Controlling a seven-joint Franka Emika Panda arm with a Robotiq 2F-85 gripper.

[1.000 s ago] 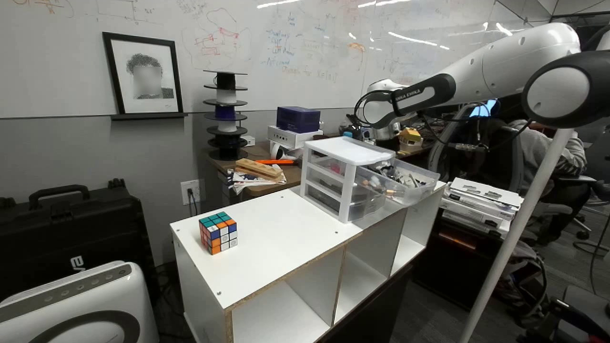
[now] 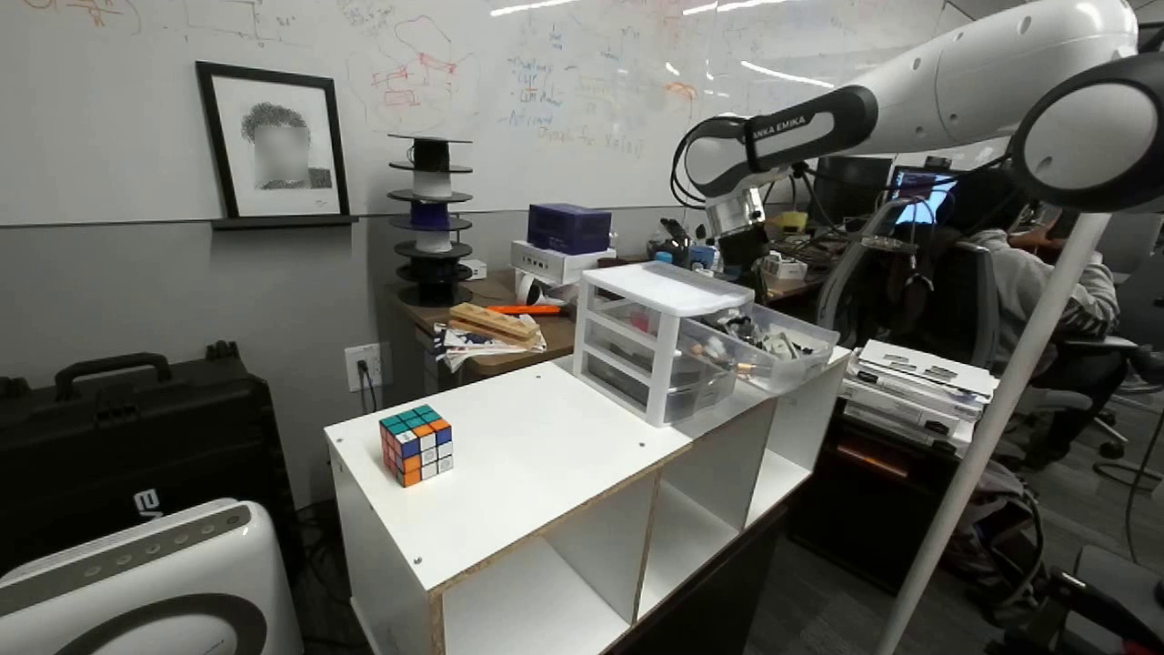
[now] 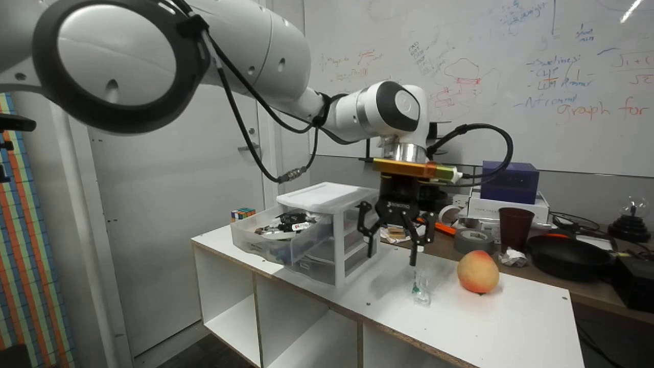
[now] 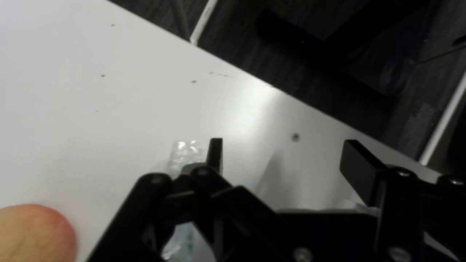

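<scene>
In exterior view 2, my gripper (image 3: pixel 392 258) hangs above the white shelf top, fingers apart and pointing down. Between the spread fingers in the wrist view, my gripper has only bare white surface below. A small clear plastic item with green on it (image 3: pixel 421 291) lies on the shelf, below and to the right of the gripper. In the wrist view that clear item (image 4: pixel 185 153) is partly hidden behind the left finger. Farther right in exterior view 2 sits a peach (image 3: pixel 478 272), apart from the gripper; the peach (image 4: pixel 35 233) also fills the wrist view's lower left corner.
A drawer unit (image 3: pixel 322 196) with a pulled-out clear drawer (image 3: pixel 251 236) stands beside the gripper. Beyond it, a Rubik's cube (image 2: pixel 416 446) rests on the shelf (image 2: pixel 535 458). On the desk behind are a pan (image 3: pixel 570 257), a brown cup (image 3: pixel 515 227) and tape (image 3: pixel 473 241).
In exterior view 1, the arm has risen, and its wrist now stands higher above the drawer unit. The cube and drawer unit have stayed where they were.
</scene>
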